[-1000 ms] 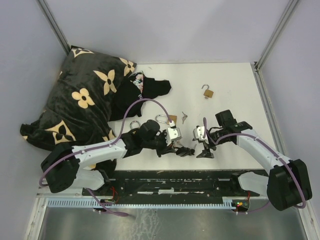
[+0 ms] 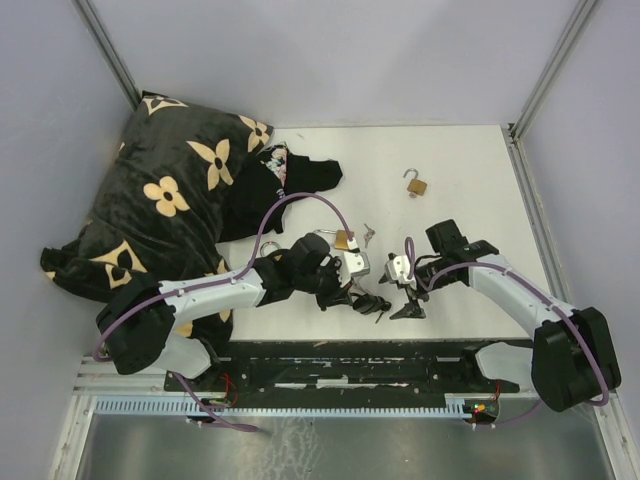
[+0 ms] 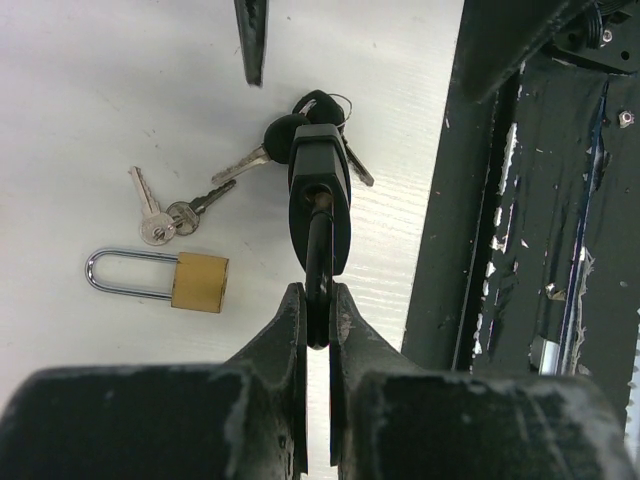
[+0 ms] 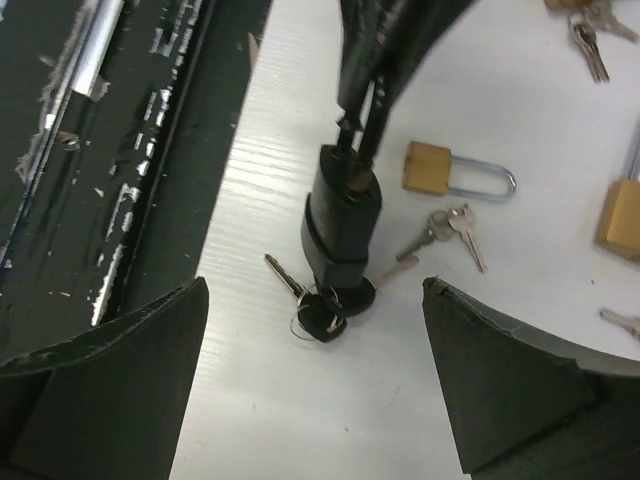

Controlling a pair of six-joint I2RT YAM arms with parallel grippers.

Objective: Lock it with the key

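Note:
In the left wrist view my left gripper is shut on the slim black upper part of a black lock (image 3: 320, 190). Black-headed keys (image 3: 285, 136) on a thin ring sit at the lock's far end; whether one is inserted cannot be made out. From the right wrist view the black lock (image 4: 340, 220) hangs upright, with the key heads (image 4: 322, 316) at its bottom. My right gripper is open, one finger to each side of the keys and apart from them. The top view has both grippers close together, the right one (image 2: 398, 295) beside the lock (image 2: 370, 303).
A brass padlock (image 3: 201, 282) and a small pair of keys (image 3: 165, 220) lie near the black lock. An open padlock (image 2: 417, 187) rests farther back. Dark cloth (image 2: 282, 185) and a large patterned cushion (image 2: 180, 180) fill the left; the back right is mostly clear.
The left arm has shifted slightly right with the lock since one second ago.

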